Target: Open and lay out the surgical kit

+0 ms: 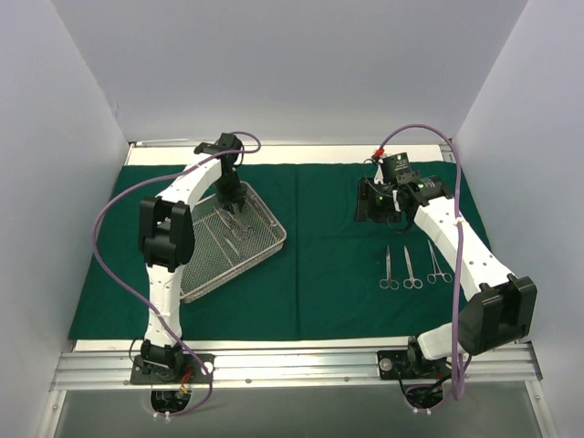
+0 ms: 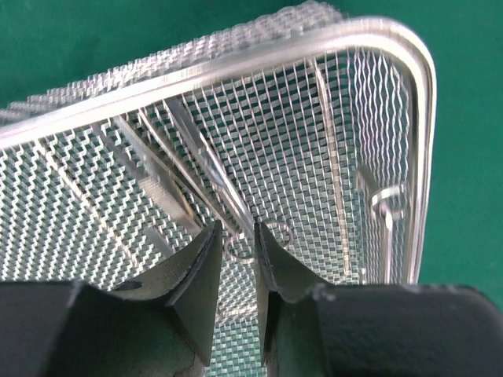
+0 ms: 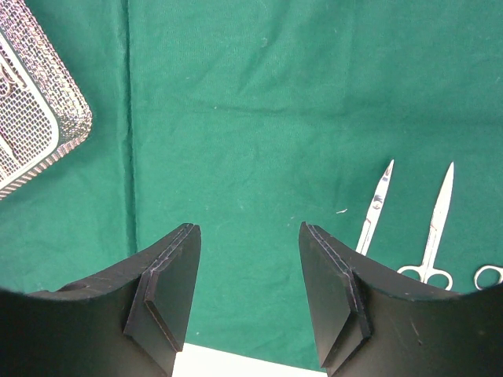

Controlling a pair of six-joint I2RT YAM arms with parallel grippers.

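Note:
The wire mesh tray [image 1: 283, 235] sits at left on the green cloth, with several metal instruments inside. My left gripper [image 1: 232, 209] is over its far part. In the left wrist view, the fingers of that gripper are slightly apart over a slim steel instrument [image 2: 216, 169]; nothing is seen gripped. Ring handles [image 2: 279, 232] show near the tips. My right gripper stands wide open and empty above bare cloth. Near it, three scissor-like instruments lie side by side: the left one [image 1: 388, 271], the middle one [image 1: 409, 271] and the right one [image 1: 437, 265].
A long thin rod [image 2: 334, 157] and a hooked piece [image 2: 386, 216] rest along one side of the tray. Between the tray and the laid-out instruments, the green cloth [image 1: 328, 274] is clear. Grey walls [image 1: 283, 73] enclose the table.

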